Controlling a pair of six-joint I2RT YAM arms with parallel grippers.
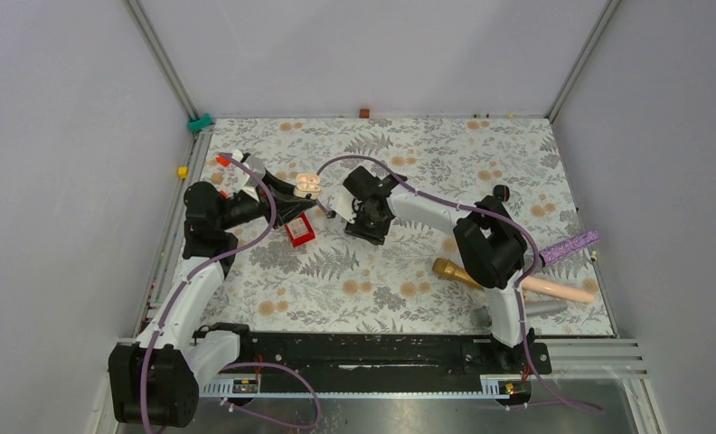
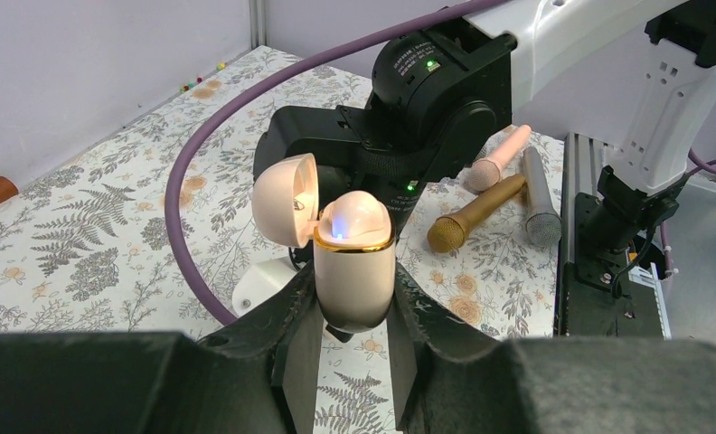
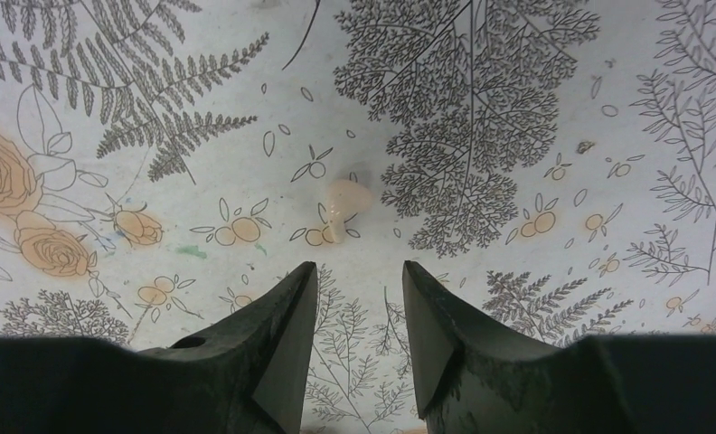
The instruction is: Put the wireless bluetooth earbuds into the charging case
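My left gripper is shut on the pale charging case (image 2: 353, 276), held upright above the table with its lid (image 2: 280, 203) flipped open and a blue light glowing inside at the top. In the right wrist view, a pale earbud (image 3: 345, 201) lies on the floral tablecloth, just beyond the fingertips of my right gripper, which is open with nothing between its fingers and points down at it. From above, the right gripper (image 1: 365, 233) is right of the case (image 1: 307, 185), low over the table.
A red square box (image 1: 299, 229) lies below the left gripper. Microphone-like objects (image 1: 454, 271) and a purple cylinder (image 1: 567, 247) crowd the right side. The front middle of the table is clear.
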